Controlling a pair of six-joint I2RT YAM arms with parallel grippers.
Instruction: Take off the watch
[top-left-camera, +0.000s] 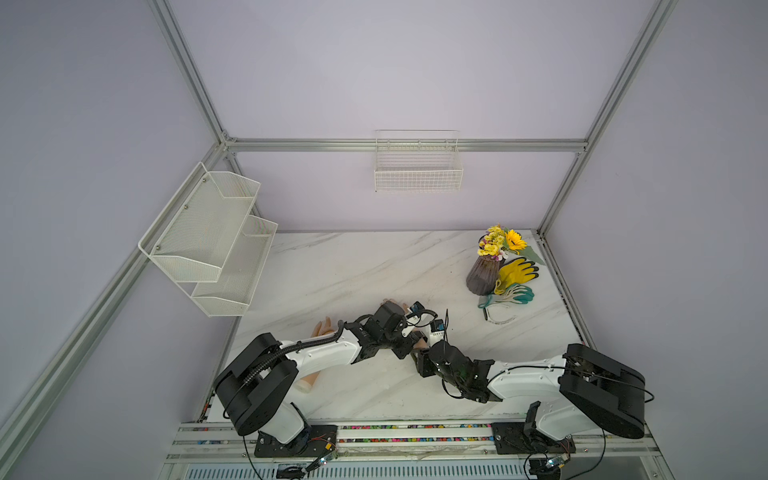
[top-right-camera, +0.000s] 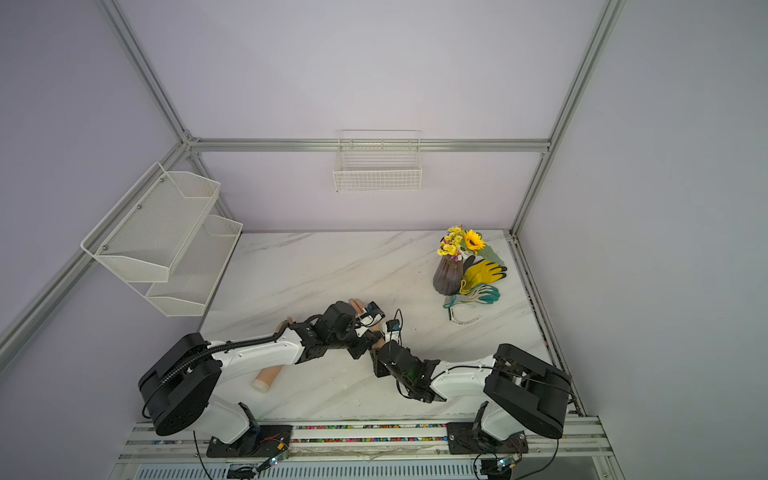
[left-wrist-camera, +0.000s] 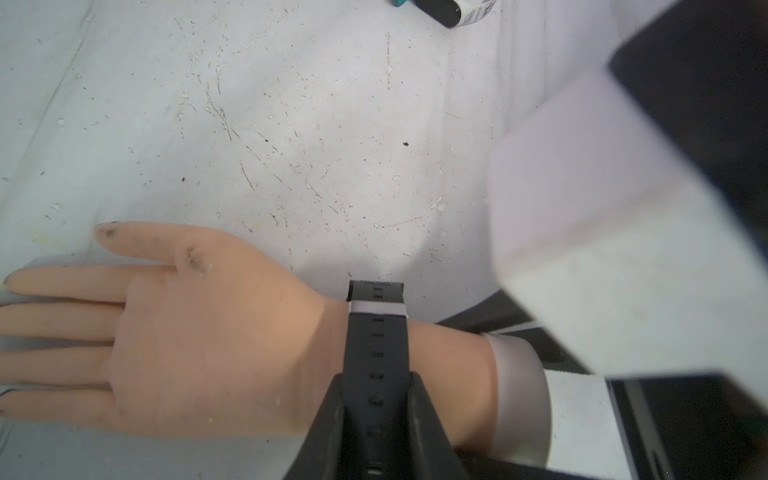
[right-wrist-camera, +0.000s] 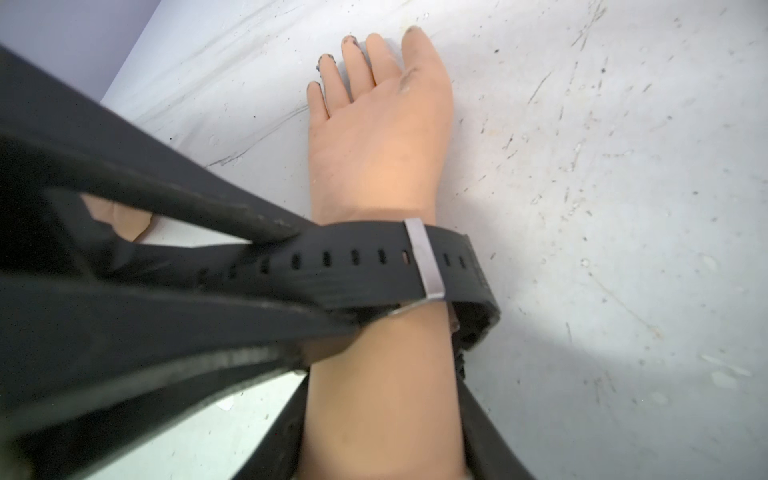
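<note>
The black watch (right-wrist-camera: 352, 264) is round the wrist of a mannequin hand (left-wrist-camera: 224, 336) lying on the table; its strap has a silver keeper (right-wrist-camera: 424, 256). My left gripper reaches in at the strap from the side, fingertips against it; how far open it is isn't clear. In the right wrist view, its black fingers lie across the left half. My right gripper is shut on the mannequin forearm just below the watch, a finger on each side.
A second mannequin hand (top-left-camera: 314, 368) lies left, under my left arm. A vase of flowers (top-left-camera: 484, 272) and work gloves (top-left-camera: 516, 276) sit at back right. Wire baskets (top-left-camera: 208, 232) hang on the walls. The middle back of the table is clear.
</note>
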